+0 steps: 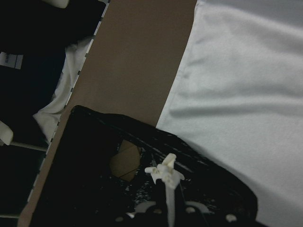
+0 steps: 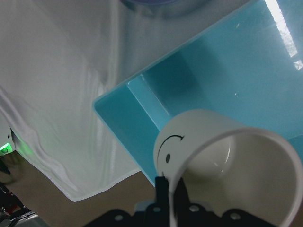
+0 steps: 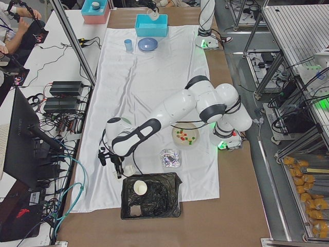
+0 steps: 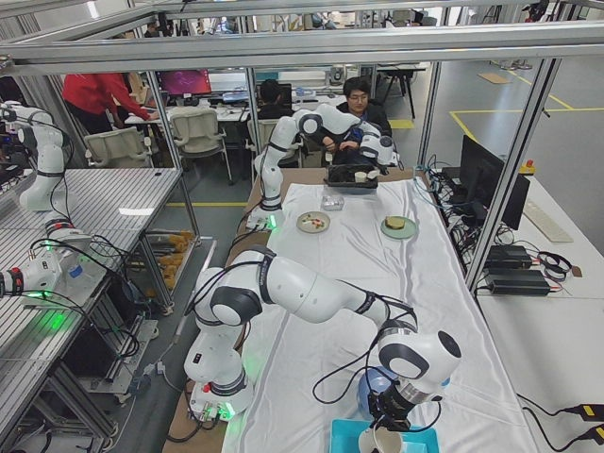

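Note:
My left gripper (image 3: 117, 165) is shut on a small white piece (image 1: 165, 172), too unclear to name, above the left corner of the black-lined bin (image 3: 151, 206). A white cup (image 3: 140, 188) stands in that bin. At the other end of the table, my right gripper is shut on the rim of a white mug (image 2: 213, 165) with a printed face, tilted over the turquoise tray (image 2: 203, 71). A blue plate (image 3: 147, 44) lies beside that tray.
A blue cup (image 3: 128, 45), a food plate (image 3: 185, 138), a clear packet (image 3: 170, 158) and a green plate (image 4: 399, 231) are on the white cloth (image 3: 149, 82). The cloth's middle is clear. A monitor (image 3: 20, 141) stands beside the table.

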